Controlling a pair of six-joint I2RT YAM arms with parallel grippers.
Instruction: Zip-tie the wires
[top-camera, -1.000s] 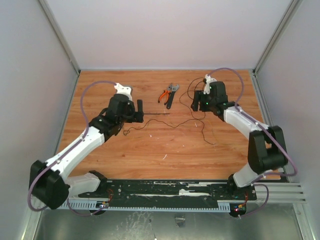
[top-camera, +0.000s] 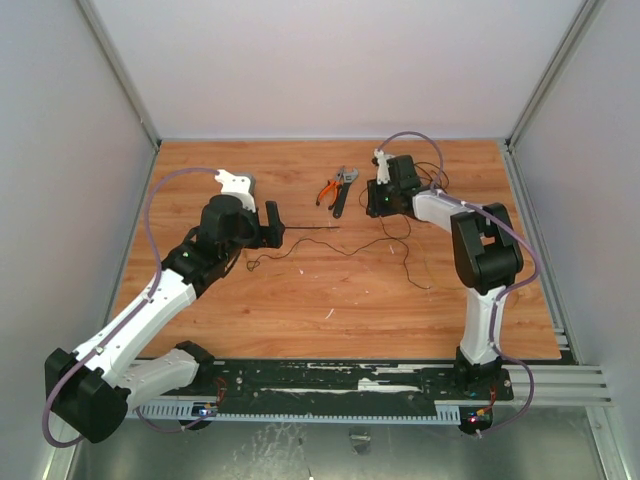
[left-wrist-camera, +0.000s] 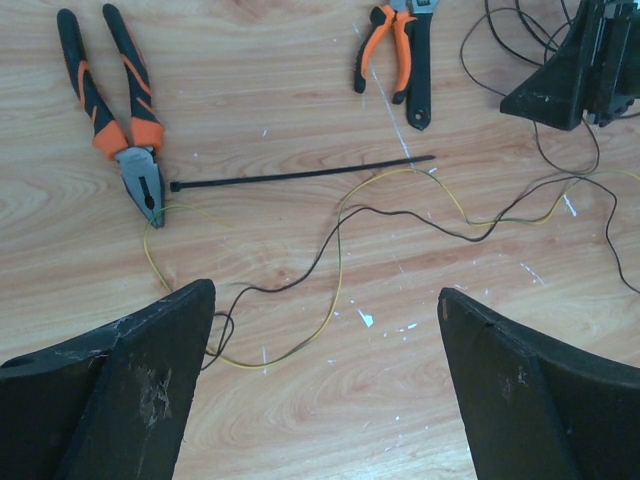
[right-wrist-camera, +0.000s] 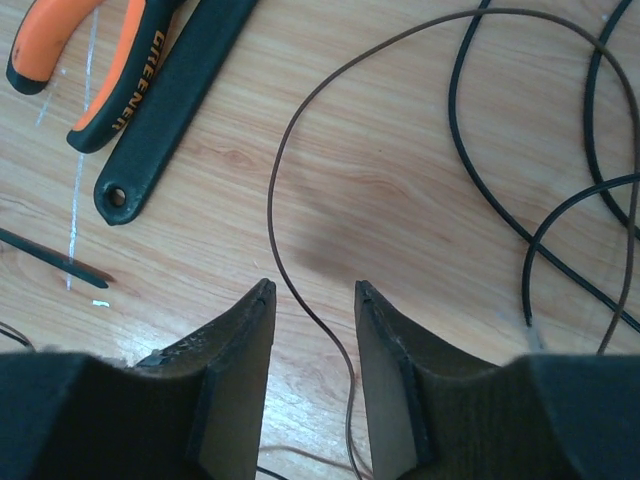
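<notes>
A thin black wire (left-wrist-camera: 400, 212) and a yellow-green wire (left-wrist-camera: 339, 262) cross the middle of the table in loose curves. Just behind them lies a straight black zip tie (left-wrist-camera: 300, 175), flat on the wood. My left gripper stands wide open above the wires, holding nothing. Over the loops at the back right, my right gripper is partly open. A dark loop of wire (right-wrist-camera: 272, 215) runs down through the gap seen between its fingers; whether it lies below them or level with them, I cannot tell.
Dark-handled pliers (left-wrist-camera: 135, 150) lie behind the left gripper. Orange-handled pliers (top-camera: 328, 190) and a black-handled wrench (top-camera: 343, 195) rest at the back centre. Thicker black cable (right-wrist-camera: 470, 160) coils on the right. The table's front half is clear.
My right gripper has moved left over the wire loops, and its fingers have come closer together. The left gripper has shifted slightly left. The wires and tools lie as before.
</notes>
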